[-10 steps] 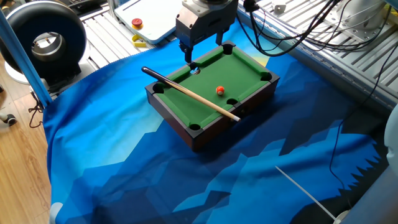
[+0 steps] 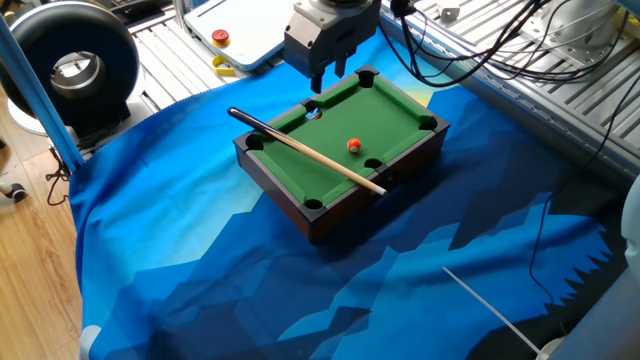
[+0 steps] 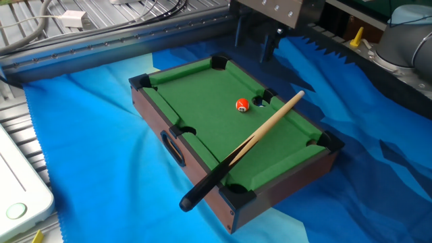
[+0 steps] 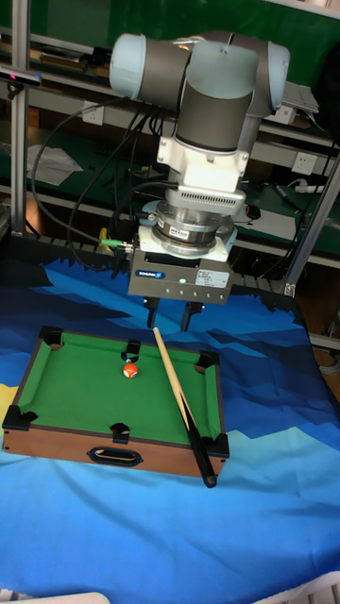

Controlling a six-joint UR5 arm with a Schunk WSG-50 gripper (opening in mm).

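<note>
My gripper (image 2: pixel 329 84) hangs in the air over the pool table area, fingers pointing down. A gap shows between its two fingers, and it holds nothing; exterior view 3 also shows the empty gripper (image 4: pixel 169 320) with fingers apart. A small pool table (image 3: pixel 150 119) with green felt and dark wooden sides stands on the cloth. The cue (image 2: pixel 312 155) lies slantwise across one end, its black butt and pale tip both overhanging the long sides. An orange ball (image 3: pixel 242 105) rests on the felt near a middle pocket (image 3: pixel 258 101).
Blue patterned cloth (image 2: pixel 190 190) covers the work surface, with wide free room around the table. Cables (image 2: pixel 470 60) hang beside the arm. Toward the near right lies a thin pale rod (image 2: pixel 490 308). A red button (image 2: pixel 220 38) sits on a white panel at the back.
The fingers have moved closer together over the last second, narrowing the gap. The gripper body has stayed about where it was. Pool table, cue and orange ball have not moved.
</note>
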